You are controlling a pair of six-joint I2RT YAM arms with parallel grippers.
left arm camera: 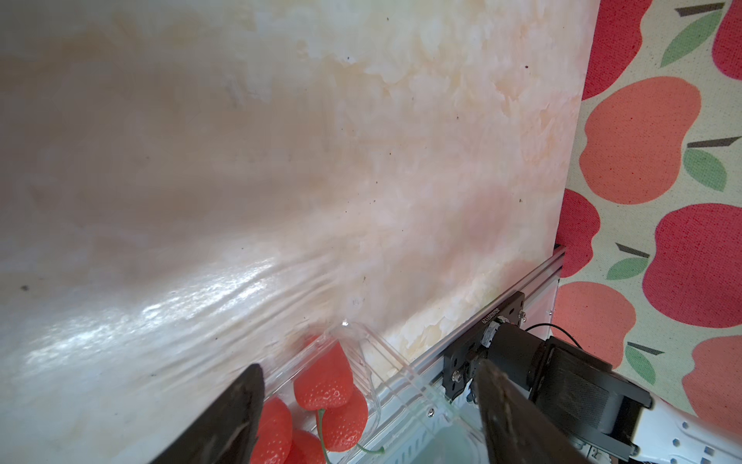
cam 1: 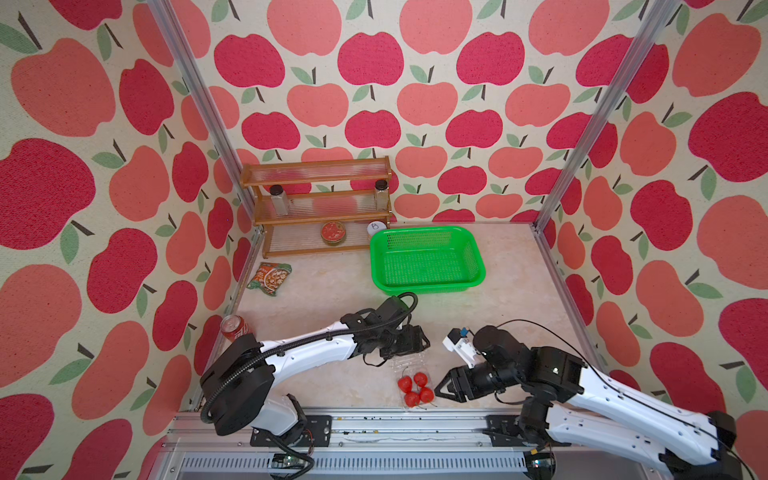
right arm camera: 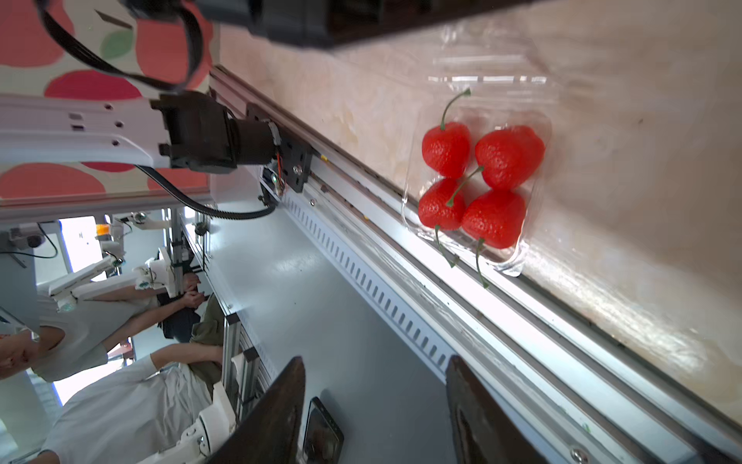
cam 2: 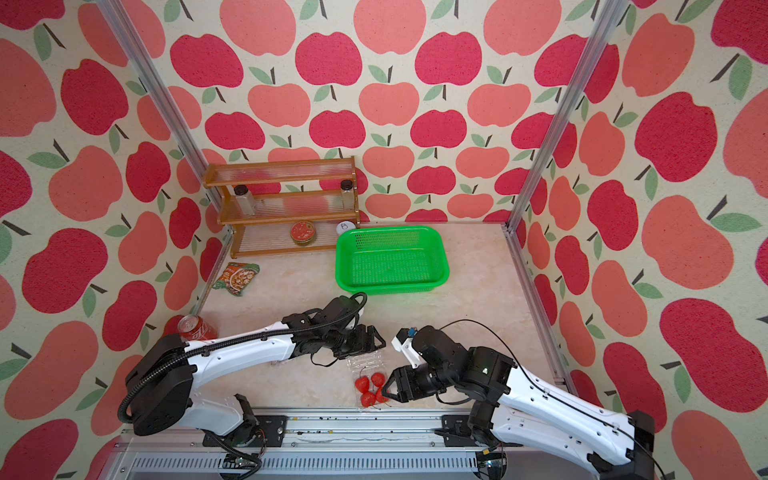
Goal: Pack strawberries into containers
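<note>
A clear plastic container (right arm camera: 530,255) lies near the table's front edge with its lid (right arm camera: 487,73) folded open. Several red strawberries (right arm camera: 501,158) with green stems fill its base, some stems poking over the rim toward the front rail. My left gripper (cam 1: 421,341) is open with empty fingers, just beyond the lid side; in the left wrist view the strawberries (left arm camera: 324,379) show low between its fingertips. Right of the container, my right gripper (cam 1: 445,390) stands partly open, close beside the berries. Nothing is between its fingers in the right wrist view.
A green basket (cam 1: 376,272) stands empty behind the arms, beside a wooden shelf (cam 1: 320,205). At the left are a snack bag (cam 1: 270,277) and a red can (cam 1: 233,327). Table on the right is clear; a metal rail (cam 1: 352,424) bounds the front.
</note>
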